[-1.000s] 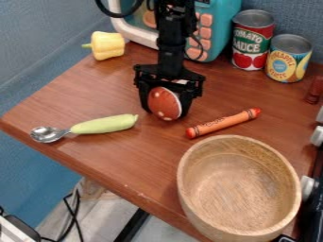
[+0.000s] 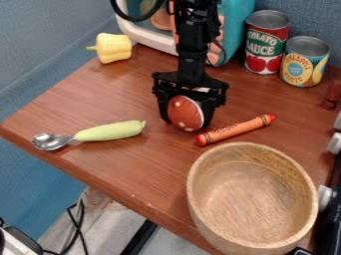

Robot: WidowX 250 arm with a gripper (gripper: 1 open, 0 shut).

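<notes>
The black gripper (image 2: 188,100) hangs over the middle of the wooden table (image 2: 94,100), its fingers around a red-brown round object (image 2: 185,113) with white spots, probably a toy mushroom. An orange crayon (image 2: 234,128) lies just right of it. A wooden bowl (image 2: 252,196) stands at the front right. A spoon (image 2: 90,135) with a pale green handle lies at the left.
A yellow object (image 2: 114,48) sits at the back left. A tomato can (image 2: 265,42) and a second can (image 2: 305,61) stand at the back right, near a teal appliance (image 2: 232,15). The front left of the table is clear.
The gripper and the red-brown object have moved slightly to the right since one second ago.
</notes>
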